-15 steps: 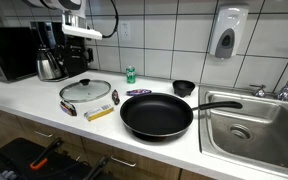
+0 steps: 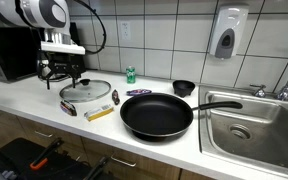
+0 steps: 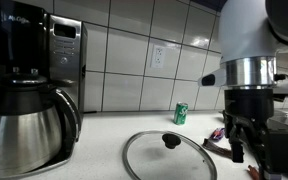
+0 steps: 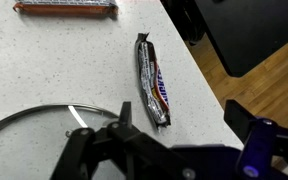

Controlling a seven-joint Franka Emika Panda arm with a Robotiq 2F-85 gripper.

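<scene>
A dark wrapped bar [image 4: 151, 75] with a red and silver label lies on the white counter in the wrist view, its lower end reaching down between my fingers. From the first exterior view the same bar [image 2: 68, 108] is near the counter's front edge, in front of the round glass lid [image 2: 85, 91]. My gripper is open, its black fingers wide apart on either side of the bar's lower end, and nothing is held. In the first exterior view the gripper [image 2: 62, 79] hangs above the counter, at the lid's left side.
A yellow-orange packet [image 2: 99, 113] lies right of the bar. Farther right are a black frying pan [image 2: 157, 116] and the sink [image 2: 246, 128]. A green can [image 2: 130, 75] stands by the wall; a coffee maker [image 3: 29, 115] is beside the lid.
My gripper has come down and shifted left in the first exterior view, from higher up near the wall. The objects on the counter have stayed where they were.
</scene>
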